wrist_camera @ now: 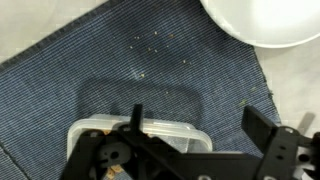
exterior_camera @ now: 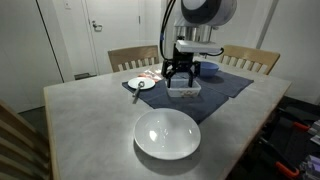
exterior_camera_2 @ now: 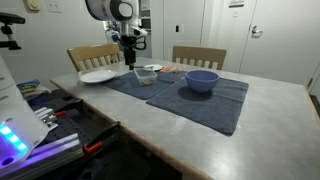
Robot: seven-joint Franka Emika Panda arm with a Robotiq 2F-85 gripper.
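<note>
A clear rectangular container [exterior_camera: 184,91] stands on a dark blue placemat [exterior_camera: 160,101]. My open gripper [exterior_camera: 180,79] hangs just above it, nothing between the fingers. Seen from the wrist, the container's rim [wrist_camera: 170,127] lies at the bottom, partly hidden behind the gripper, whose fingers are spread wide. Something orange shows inside the container, too covered to name. In exterior view 2 the container [exterior_camera_2: 147,74] sits below and to the right of the gripper [exterior_camera_2: 131,68].
A large white plate [exterior_camera: 167,134] lies at the near side. A small white plate [exterior_camera: 143,83] and a utensil [exterior_camera: 136,92] are behind it to the left. A blue bowl [exterior_camera_2: 202,80] stands to one side. The table's left part [exterior_camera: 90,130] is bare.
</note>
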